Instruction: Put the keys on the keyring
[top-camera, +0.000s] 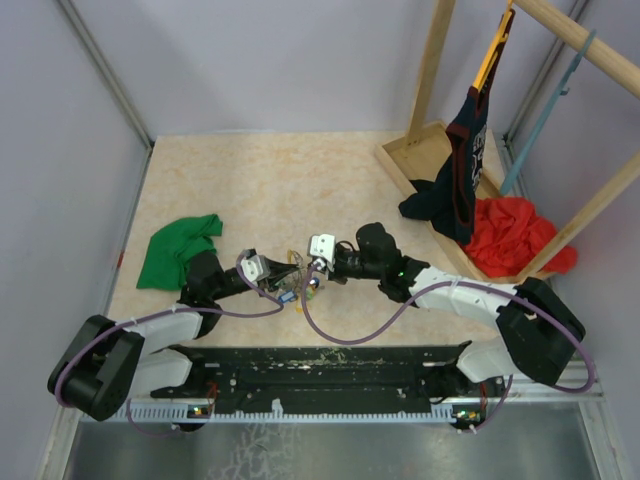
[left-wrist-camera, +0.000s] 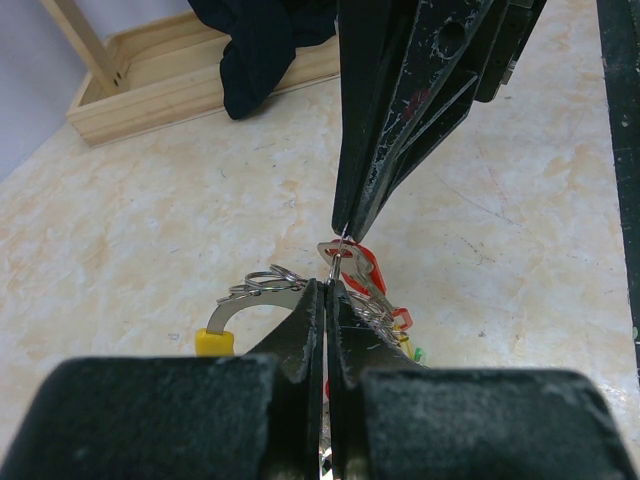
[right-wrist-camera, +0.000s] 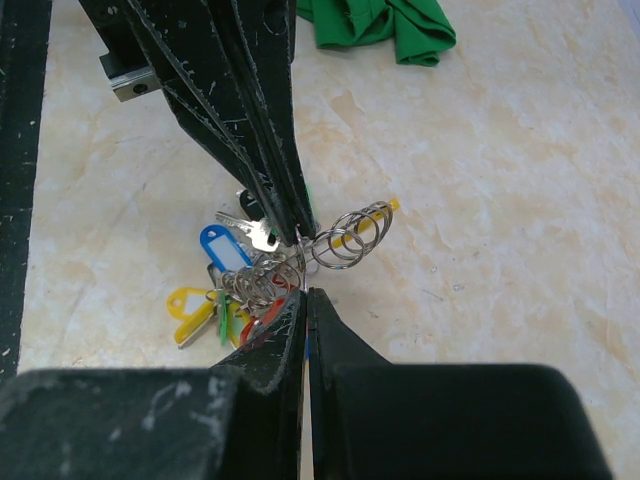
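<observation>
A bunch of keys with coloured tags (right-wrist-camera: 225, 250) and wire rings (right-wrist-camera: 355, 230) hangs between the two grippers at the middle of the table. My left gripper is shut on a thin metal ring at its fingertips, with a key in a red tag (left-wrist-camera: 365, 270) just behind. My right gripper is also shut on thin metal of the bunch. The two sets of fingertips nearly meet, facing each other across the keys. Exactly which ring or key each holds is hard to tell.
A green cloth (top-camera: 175, 250) lies at the left. A wooden tray (top-camera: 405, 160) with a frame, dark hanging cloth (top-camera: 460, 170) and red cloth (top-camera: 515, 235) stands at the right. The back middle of the table is clear.
</observation>
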